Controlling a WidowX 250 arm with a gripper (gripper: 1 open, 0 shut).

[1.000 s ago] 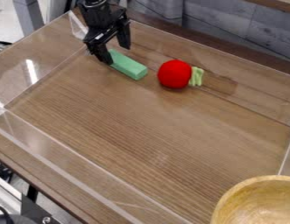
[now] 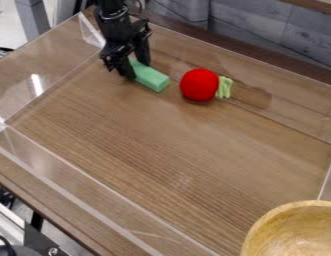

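Note:
My black gripper [image 2: 125, 61] is low over the table at the upper left, its fingers around the left end of a mint-green block [image 2: 148, 78]. The block lies at a slant, its right part uncovered. Whether the fingers grip it is too small to tell. Right of the block sits a red ball-like object [image 2: 199, 85], with a pale green item [image 2: 224, 88] partly behind it.
A large tan bowl [image 2: 293, 232] is at the bottom right corner. The wooden table [image 2: 154, 170] is otherwise bare across the middle and front. A grey wall edge runs along the upper right.
The gripper has come down and a little toward the viewer at the block's left end, covering more of it. The block has barely moved.

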